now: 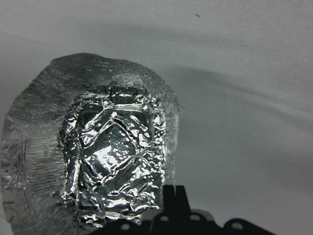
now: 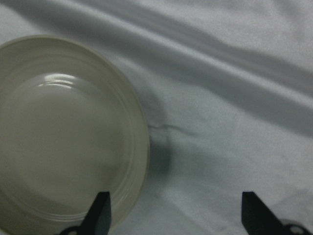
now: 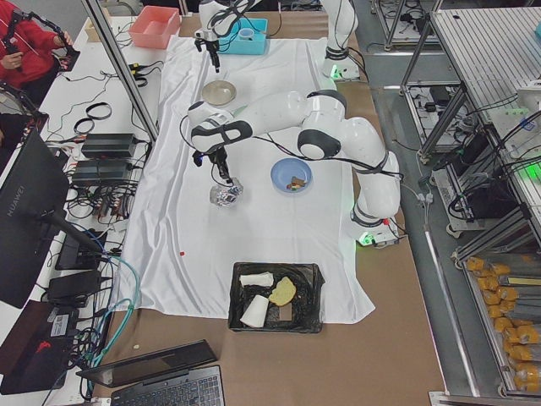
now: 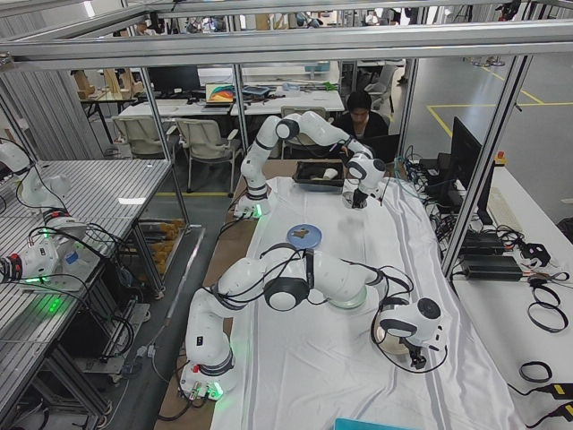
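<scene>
A crumpled silver foil item with a clear rim (image 1: 112, 152) is at mid-cloth in the camera left view. My left gripper has its fingers closed together on its right edge. My right gripper stands open above the cloth, beside a beige plate (image 2: 63, 137), with nothing between its fingers.
A blue plate (image 3: 291, 173) with brown pieces lies right of the foil. A black tray (image 3: 275, 318) with a white paper cup and other scraps of waste is at the near end. A blue bin (image 3: 241, 47) stands at the far end. The cloth between foil and tray is largely clear.
</scene>
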